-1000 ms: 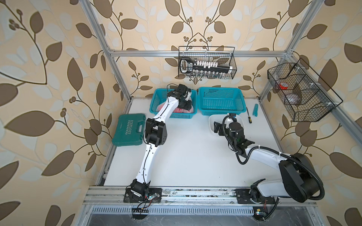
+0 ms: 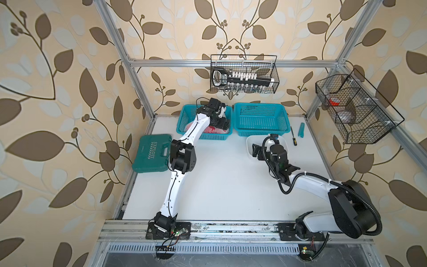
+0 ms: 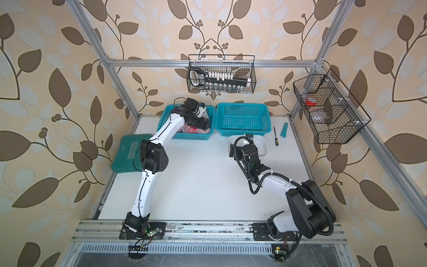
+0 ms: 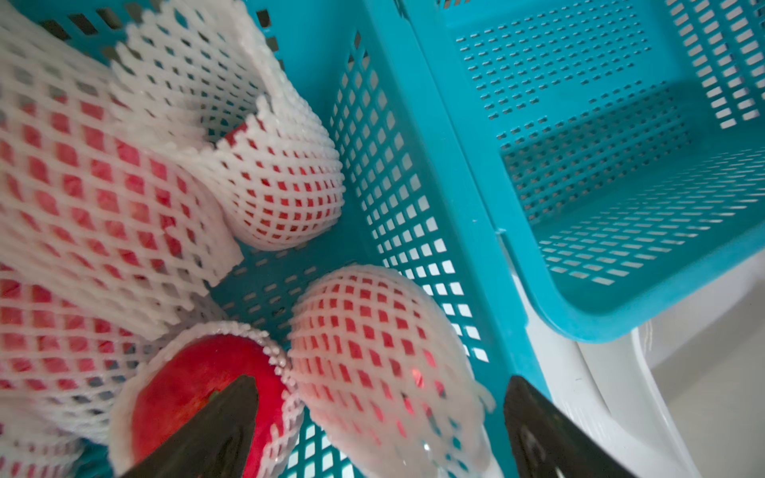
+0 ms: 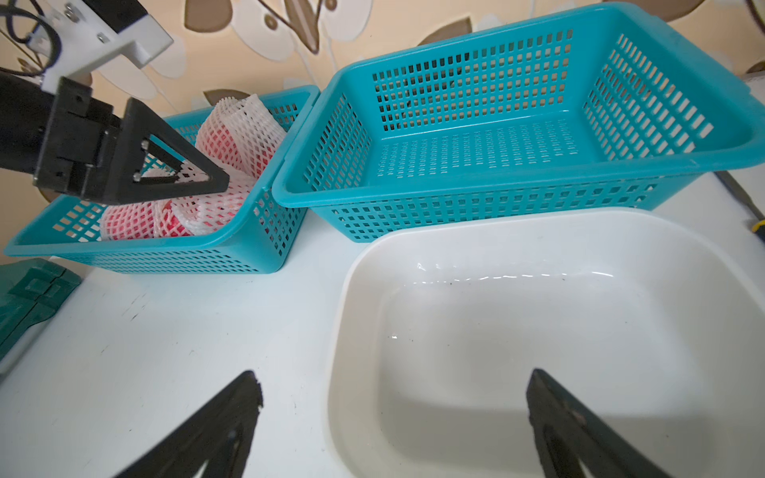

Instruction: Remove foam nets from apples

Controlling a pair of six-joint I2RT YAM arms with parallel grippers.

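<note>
Several red apples in white foam nets lie in the left teal basket (image 4: 398,159). One netted apple (image 4: 374,358) rests by the basket's right wall, between the spread fingers of my left gripper, which is open and grips nothing. To its left, a red apple (image 4: 207,390) shows bare at its net's opening, partly behind one finger. Further back, another netted apple (image 4: 279,175) has its loose net end standing up. My right gripper is open and empty above the near left part of the white tub (image 5: 510,350).
An empty right teal basket (image 2: 261,119) adjoins the left one, behind the white tub. A green case (image 2: 152,153) lies at the left; a screwdriver (image 2: 293,136) and a teal tool (image 2: 301,130) lie at the right. The table's middle is clear.
The right arm has stayed still.
</note>
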